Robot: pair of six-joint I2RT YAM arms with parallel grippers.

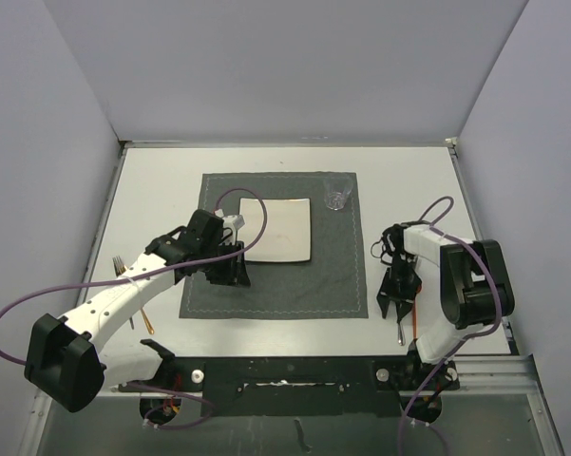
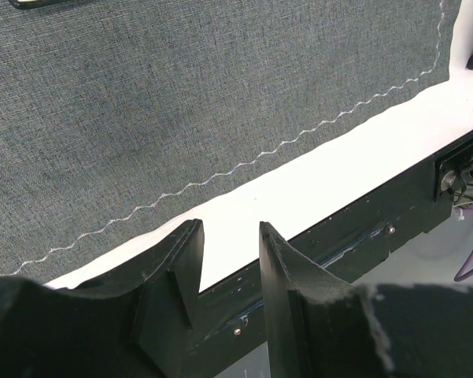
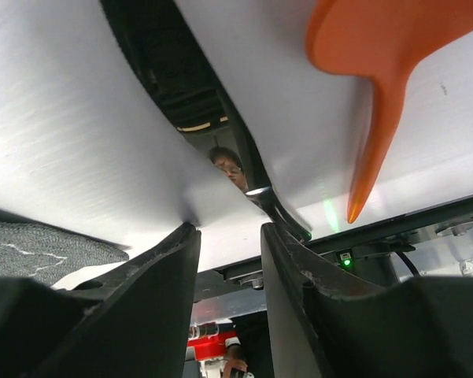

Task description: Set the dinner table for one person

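A grey placemat (image 1: 295,294) holds a square cream plate (image 1: 275,228) and a clear glass (image 1: 337,190). My left gripper (image 1: 230,274) hangs open over the mat left of centre; the left wrist view shows white table and the dark front rail between its fingers. My right gripper is open, low at the right of the mat, over a shiny knife (image 3: 212,138). The knife's handle end lies just beyond the fingertips. An orange utensil (image 3: 382,118) lies beside it. At the far left lie a fork (image 1: 120,266) and other cutlery.
The white table (image 1: 409,171) is clear at the back. Its dark front rail (image 1: 295,380) runs along the near edge. Walls enclose the sides and back.
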